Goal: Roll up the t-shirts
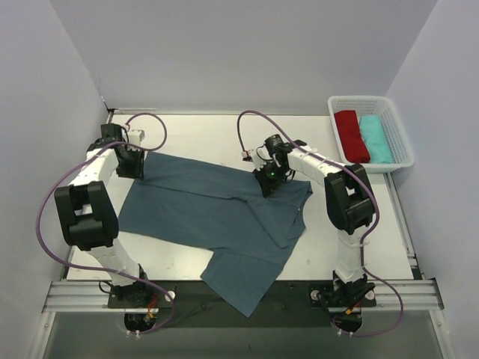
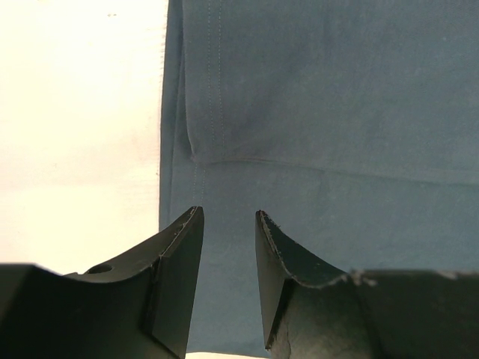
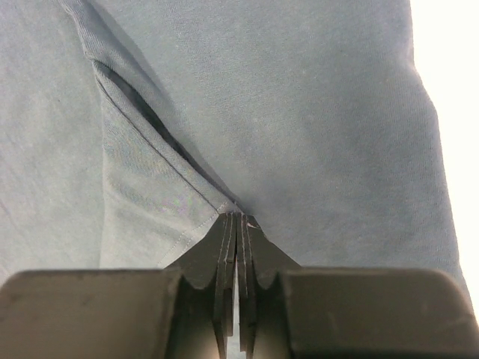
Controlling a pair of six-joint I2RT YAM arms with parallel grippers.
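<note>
A dark slate-blue t-shirt (image 1: 209,217) is spread over the white table, its upper edge partly folded and one sleeve hanging over the front edge. My left gripper (image 1: 133,169) is at the shirt's upper left corner; in the left wrist view its fingers (image 2: 168,269) are parted over the fabric beside a folded seam, nothing between them. My right gripper (image 1: 266,185) is over the right part of the shirt; in the right wrist view its fingers (image 3: 221,277) are closed together at a folded hem, with no fabric clearly held.
A white basket (image 1: 400,157) at the back right holds a red folded cloth (image 1: 351,138) and a turquoise one (image 1: 375,140). Bare table (image 1: 202,131) runs along the back and down the right side.
</note>
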